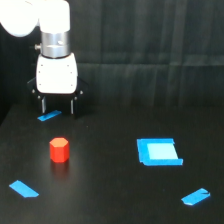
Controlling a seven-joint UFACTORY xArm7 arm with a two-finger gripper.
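Observation:
A red block [60, 150] with a many-sided outline sits on the dark table, left of the middle. My gripper [58, 106] hangs from the white arm at the back left, behind and above the block and apart from it. Its two dark fingers are spread, with nothing seen between them. To the right lies a white square [162, 151] framed with blue tape, bare on top.
Strips of blue tape lie on the table at front left [24, 188], at front right [196, 197] and below the gripper [49, 116]. A dark curtain [140, 50] closes off the back. Between block and white square the table is clear.

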